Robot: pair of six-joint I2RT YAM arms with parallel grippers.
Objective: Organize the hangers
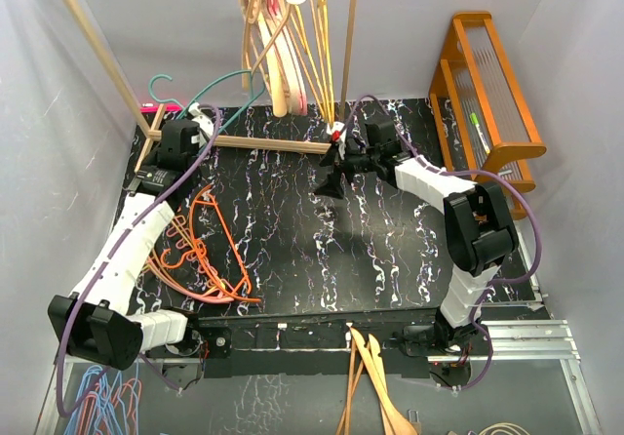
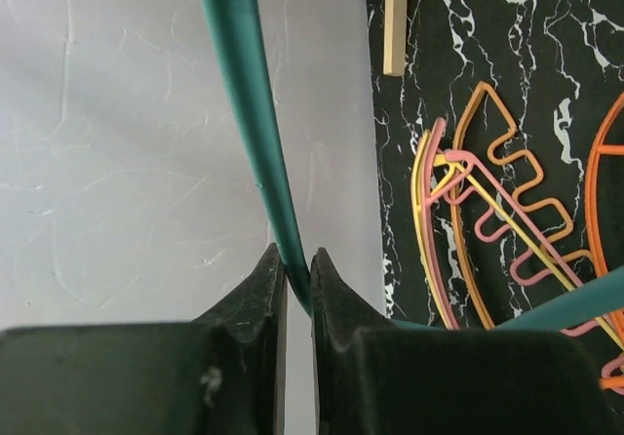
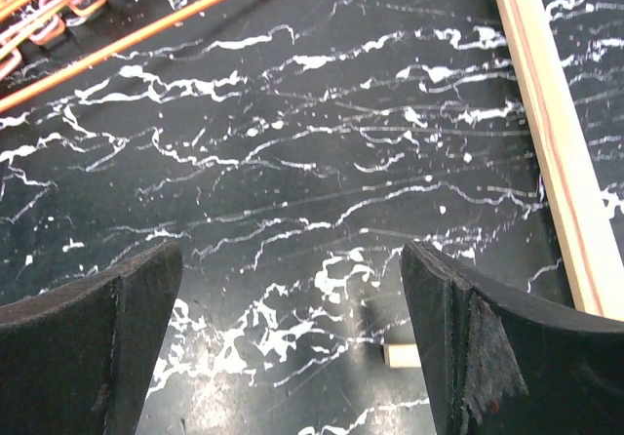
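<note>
A teal hanger [image 2: 253, 113] is clamped in my left gripper; from above, it [image 1: 224, 80] reaches between the uprights of the wooden rack [image 1: 249, 142], below the rail. Many pale, pink and yellow hangers [image 1: 283, 55] hang at the rail's right end. On the dark floor at left lies a pile of orange, pink and yellow hangers [image 1: 210, 259], also under my left wrist view. My right gripper [image 1: 331, 174] stands open and empty over the floor right of the rack's foot.
A wooden shelf unit [image 1: 455, 35] stands at the right. Light wooden hangers [image 1: 382, 386] and blue hangers [image 1: 102, 406] lie beyond the floor's front edge. The middle floor is clear.
</note>
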